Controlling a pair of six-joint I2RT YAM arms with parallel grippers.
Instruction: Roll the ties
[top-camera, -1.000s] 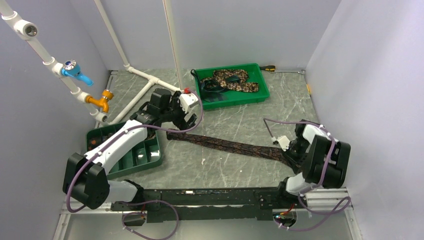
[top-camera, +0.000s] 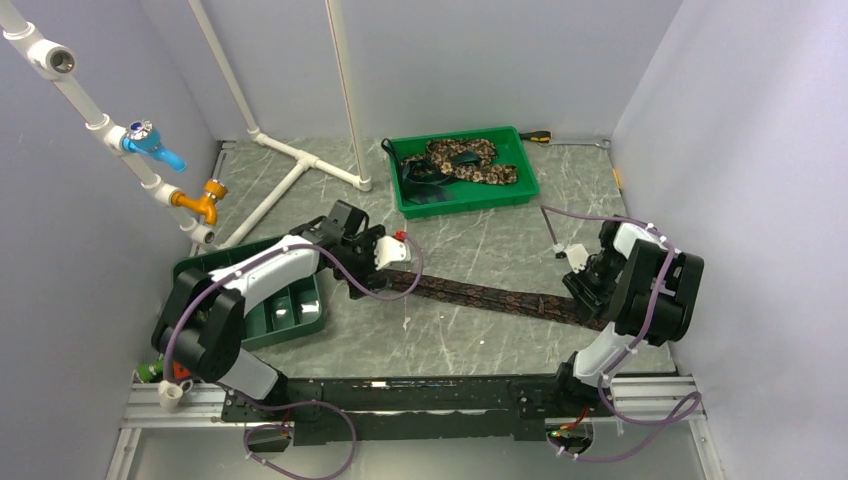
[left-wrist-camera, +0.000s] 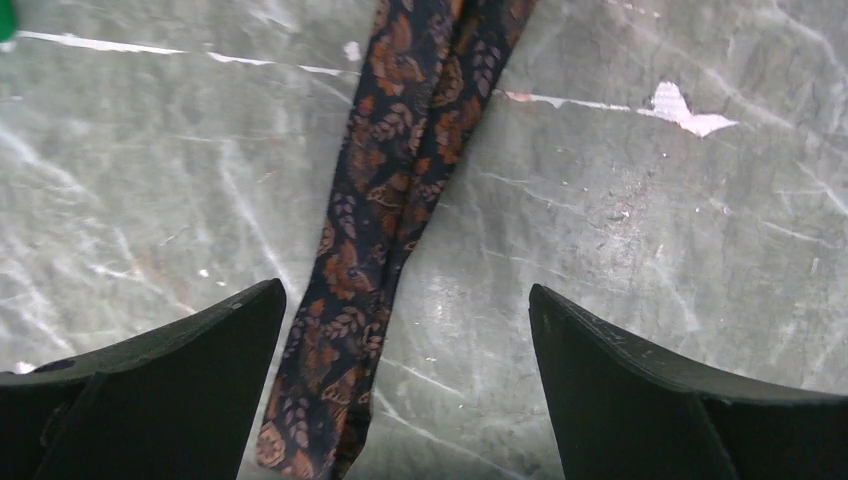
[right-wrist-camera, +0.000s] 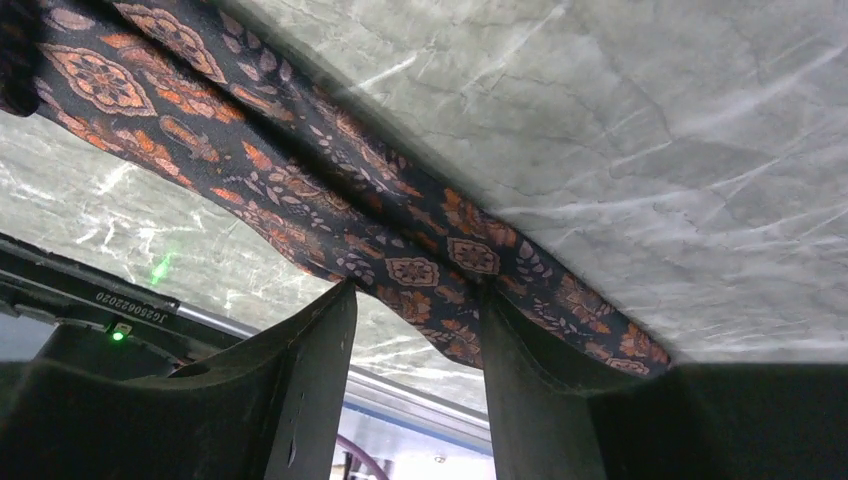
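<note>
A long dark tie (top-camera: 470, 295) with orange floral print lies stretched flat across the table, folded lengthwise. My left gripper (top-camera: 368, 280) is over its left end; in the left wrist view its fingers (left-wrist-camera: 200, 370) are wide apart on either side of the tie (left-wrist-camera: 365, 220), holding nothing. My right gripper (top-camera: 585, 295) is low on the tie's right part; in the right wrist view its fingers (right-wrist-camera: 300, 400) are part open, tips touching the near edge of the tie (right-wrist-camera: 400, 270). Whether cloth is between them is unclear.
A green tray (top-camera: 470, 205) with more ties stands at the back. A compartmented dark green box (top-camera: 300, 325) is at left, beside white pipes (top-camera: 280, 185) with taps. Bare table lies in front of and behind the tie.
The left gripper has moved forward and down over the tie's left end. The right gripper moved back.
</note>
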